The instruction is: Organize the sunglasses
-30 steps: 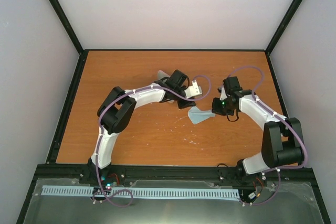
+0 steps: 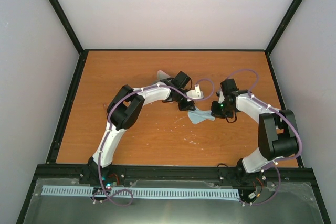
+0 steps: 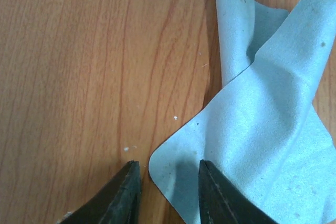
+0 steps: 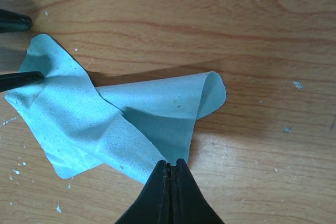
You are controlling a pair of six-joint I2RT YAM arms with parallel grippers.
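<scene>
A light blue cloth (image 2: 199, 116) lies crumpled on the wooden table, between the two grippers. In the left wrist view my left gripper is part open over a corner of the cloth (image 3: 262, 124), its fingertips either side of that corner's edge. In the right wrist view my right gripper is shut at the folded edge of the cloth (image 4: 94, 124), pinching it; the left gripper's fingers show at the upper left over the cloth's other end. No sunglasses can be made out.
A pale grey object (image 2: 161, 74) sits behind the left arm, largely hidden by it. The front and left of the table (image 2: 115, 145) are free. The black frame edges border the table.
Over the last second both arms have edged closer to the cloth, the left gripper moving slightly right and down over its left end.
</scene>
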